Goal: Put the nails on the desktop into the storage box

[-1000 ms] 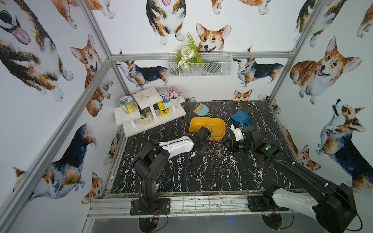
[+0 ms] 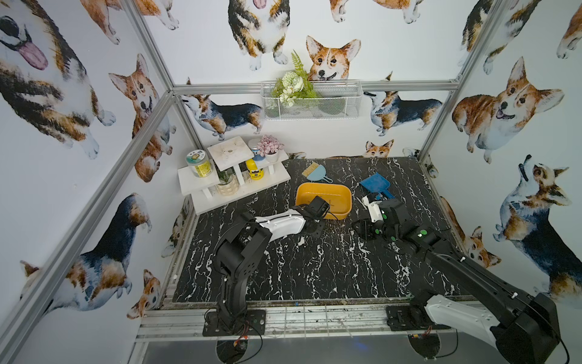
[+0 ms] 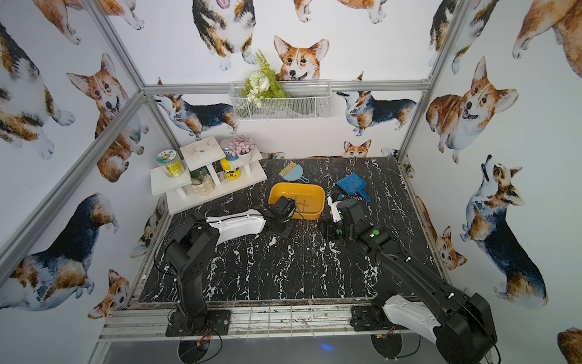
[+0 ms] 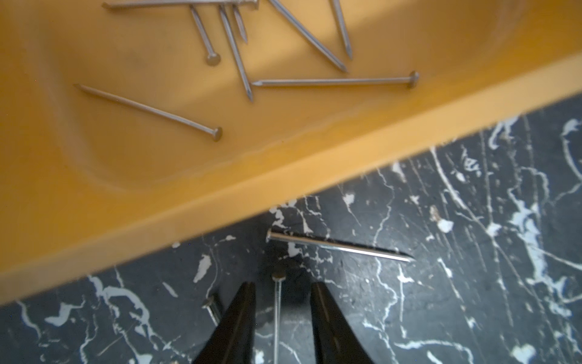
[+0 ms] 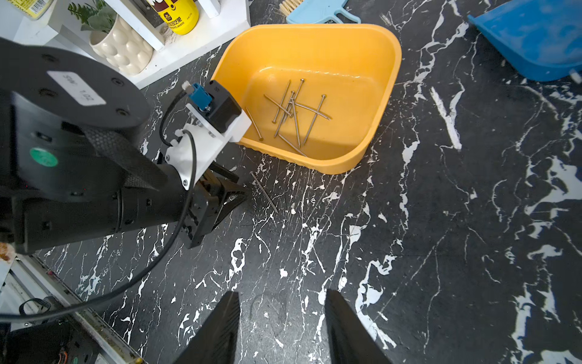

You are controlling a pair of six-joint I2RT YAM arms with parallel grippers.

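The yellow storage box (image 5: 369, 130) stands on the dark desktop with several nails (image 4: 151, 111) lying in it. Just outside its near wall, the left wrist view shows a loose nail (image 4: 339, 246) on the desk. A second nail (image 4: 277, 309) points down between the fingers of my left gripper, which is part open; whether they touch it I cannot tell. Left of that, the head end of a short nail (image 4: 212, 308) shows, partly covered by a finger. My right gripper is open over bare desktop to the right of the box, holding nothing.
A blue dustpan (image 5: 533, 39) lies right of the box, and a light-blue brush set (image 2: 316, 173) behind it. The white shelf (image 2: 242, 188) with jars and pots stands at the back left. Clear desktop stretches in front of both grippers.
My left arm has shifted very slightly right near the box's front wall. The right arm has moved slightly right. The box has stayed in place.
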